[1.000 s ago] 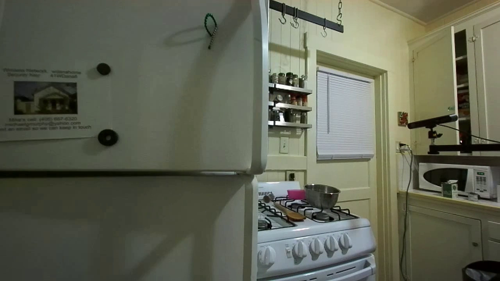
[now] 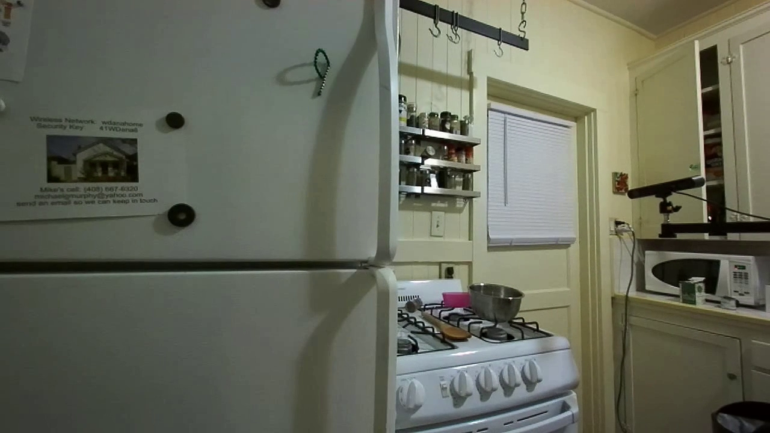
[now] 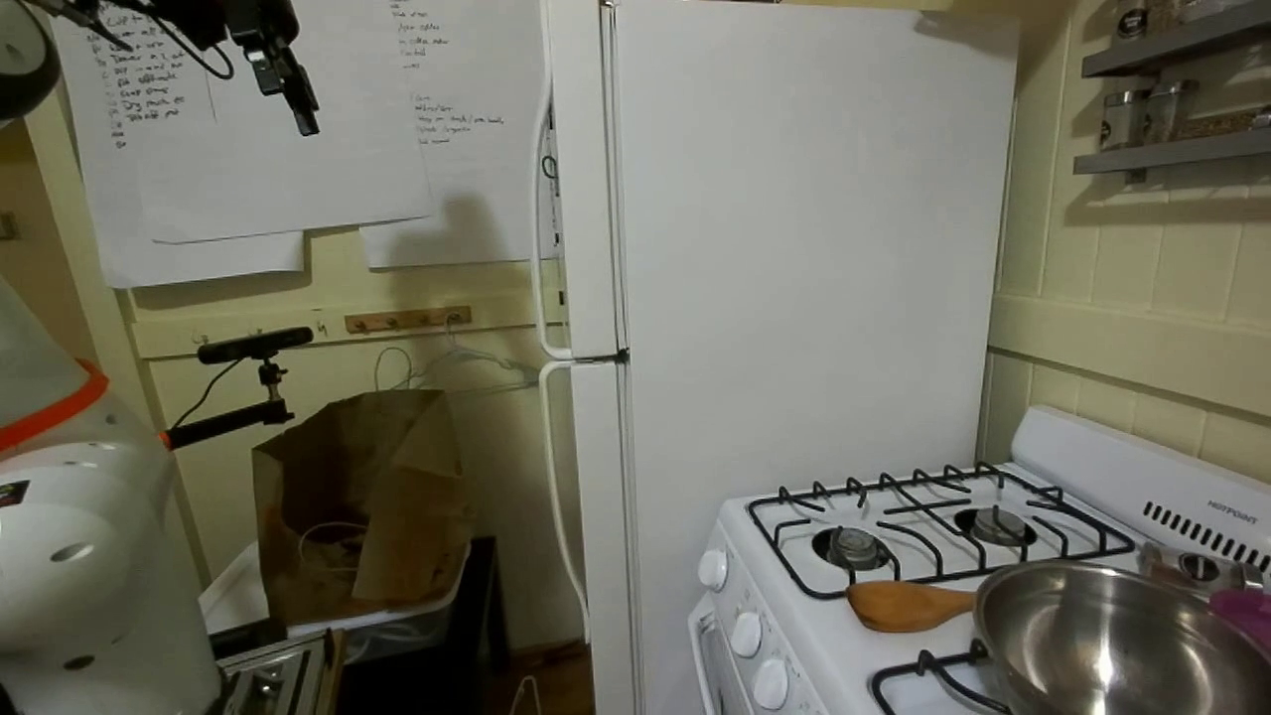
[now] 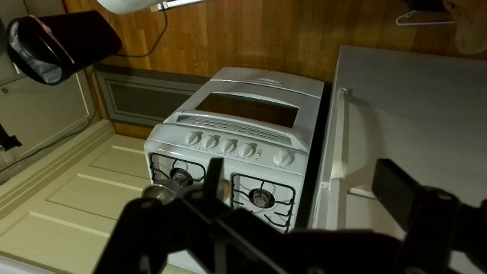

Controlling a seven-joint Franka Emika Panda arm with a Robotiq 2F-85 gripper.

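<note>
The white refrigerator's upper door (image 2: 245, 166) fills the left of exterior view 1 and lines up with the lower door (image 2: 195, 346). From the side, in exterior view 2, the upper door's edge (image 3: 580, 179) stands against the cabinet (image 3: 810, 238), and its curved handle (image 3: 538, 226) faces left. My gripper is open in the wrist view, its dark fingers wide apart with nothing held. In exterior view 2 the gripper (image 3: 306, 117) hangs at upper left, clear of the handle.
Beside the refrigerator is a white stove (image 2: 491, 375) bearing a metal bowl (image 2: 495, 302) and a wooden spoon (image 2: 451, 329). A paper bag (image 3: 357, 500) stands on the refrigerator's other side. A black bin (image 4: 68, 43) is on the wooden floor (image 4: 255, 36).
The upper door stood a little out from the lower door a second ago; it has swung back level with it. An arm-like shadow on the lower door has shifted.
</note>
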